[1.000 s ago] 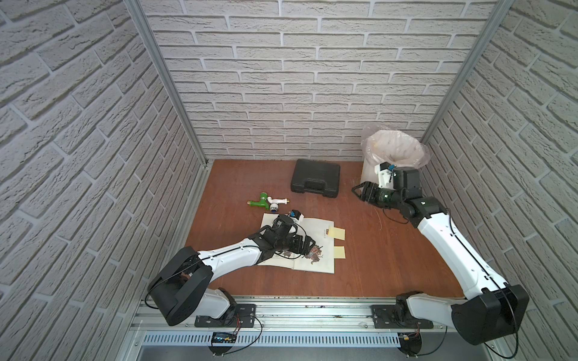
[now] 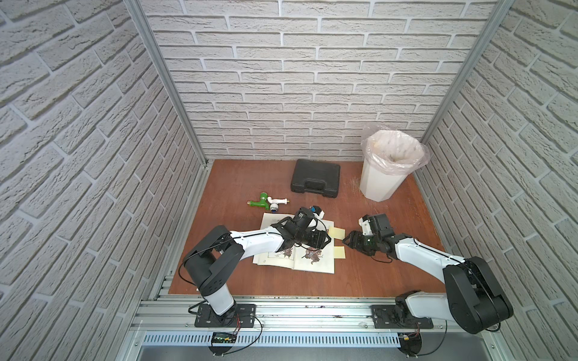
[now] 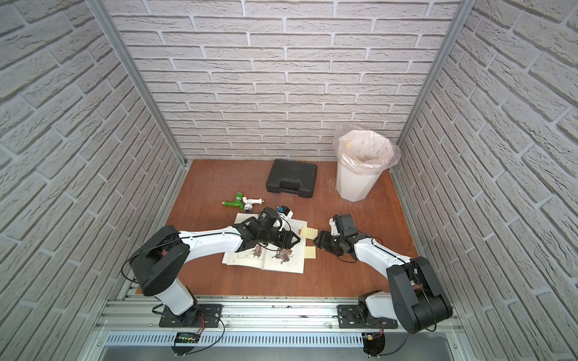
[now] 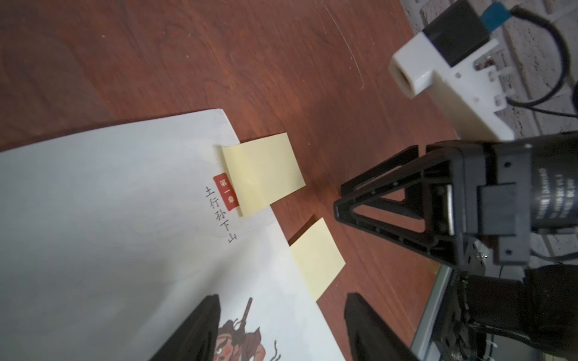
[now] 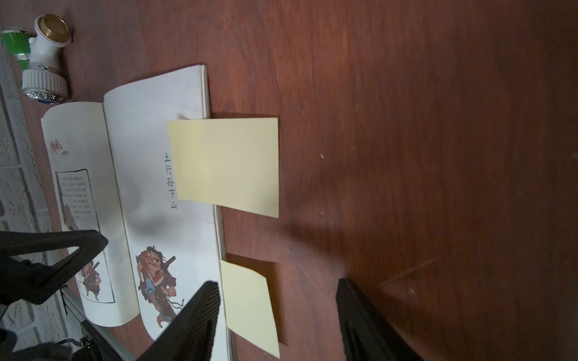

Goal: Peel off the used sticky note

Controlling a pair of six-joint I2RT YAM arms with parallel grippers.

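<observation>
Two pale yellow sticky notes jut past the right edge of the open book [image 2: 314,264]. The upper note [image 5: 231,162] overlaps the page beside printed characters and a red label. Below it, the lower note [image 5: 250,307] pokes out from the book's side; its inner end is hidden. My left gripper hovers over the right-hand page, fingers apart and empty, with both notes ahead of its fingertips in the left wrist view. Just right of the notes, above bare table, my right gripper is open with nothing between its fingers.
A white bin [image 2: 380,180] with a clear liner stands at the back right. The black case [image 2: 315,177] lies at the back middle, and green and white pipe fittings [image 2: 268,202] lie behind the book. Bare table surrounds these.
My right gripper has come down from near the bin toward the front, to beside the notes. The left gripper has shifted right over the page. Both notes look unmoved.
</observation>
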